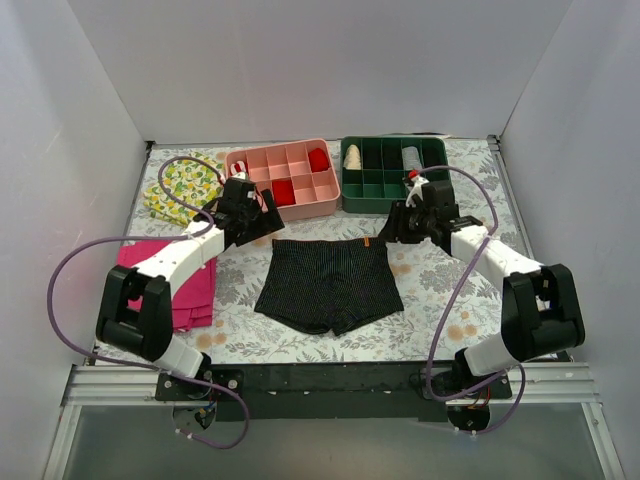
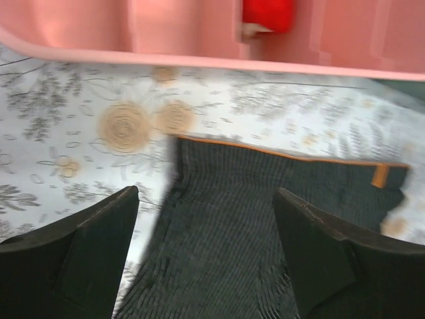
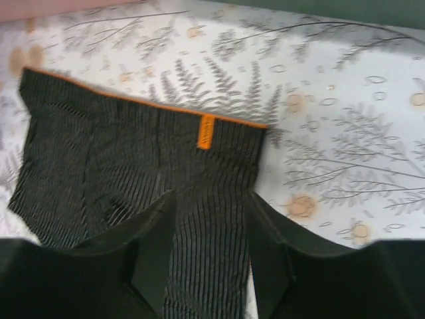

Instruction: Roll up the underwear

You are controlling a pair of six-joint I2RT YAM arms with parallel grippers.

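Observation:
Black underwear (image 1: pixel 330 285) lies spread flat on the patterned table, its waistband toward the boxes and its crotch toward the front edge. An orange line and a small orange tab (image 3: pixel 206 131) mark the waistband. My left gripper (image 1: pixel 272 222) is open just off the left waistband corner; the left wrist view shows the cloth (image 2: pixel 219 226) below and between its parted fingers, not gripped. At the right waistband corner, my right gripper (image 1: pixel 388 236) has its fingers (image 3: pixel 279 249) apart above the cloth, with nothing held between them.
A pink divided box (image 1: pixel 305 207) with red items and a green divided box (image 1: pixel 365 205) stand behind the underwear. Folded pink cloth (image 1: pixel 195 300) lies on the left, yellow patterned cloth (image 1: pixel 170 200) behind it. Table room is free on the right.

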